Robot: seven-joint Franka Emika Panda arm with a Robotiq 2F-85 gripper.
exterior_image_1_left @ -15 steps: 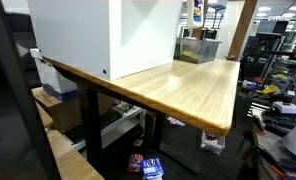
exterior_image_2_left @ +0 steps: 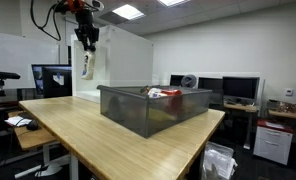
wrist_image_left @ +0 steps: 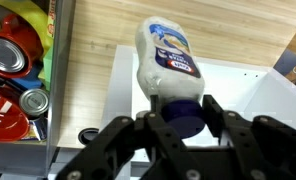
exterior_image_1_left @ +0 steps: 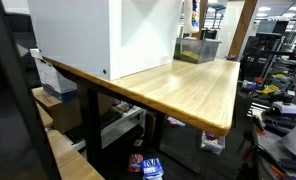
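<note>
A white bottle with a colored label and a purple cap [wrist_image_left: 182,118] is held at its cap end by my gripper, which is shut on it. The label [wrist_image_left: 171,48] faces the wrist camera. In exterior view 2 the bottle [exterior_image_2_left: 88,66] hangs upright below the gripper [exterior_image_2_left: 87,44], clear of the table, with the grey bin beyond it to the right. Only part of the bottle [exterior_image_1_left: 195,18] shows at the top of exterior view 1; the gripper is out of that frame.
A grey bin [exterior_image_2_left: 153,112] with several items inside stands on the wooden table [exterior_image_2_left: 83,124]. Cans and colorful items fill its visible part in the wrist view, left of the bottle. A large white box [exterior_image_1_left: 78,35] stands on the table too. Bare tabletop lies beside the bin.
The bottle hangs lower in exterior view 1 than before, in front of the bin's left part. The table and bin have stayed put.
</note>
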